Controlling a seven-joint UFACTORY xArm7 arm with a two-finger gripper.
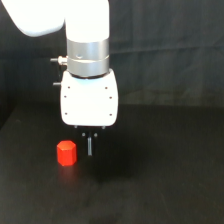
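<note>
A small red block [66, 153] with a six-sided outline is on the dark surface, left of centre in the camera view. To its right hangs my white gripper [89, 147], pointing downward, and a strip of dark surface shows between the two. The fingers appear only as a thin, dim bar below the hand, too small and dark to show how far apart they stand. I can make out nothing held at their tips.
The black tabletop [165, 165] is bare to the right and in front. Behind it hangs a dark curtain [165, 55]. The white arm [87, 20] comes down from the top left.
</note>
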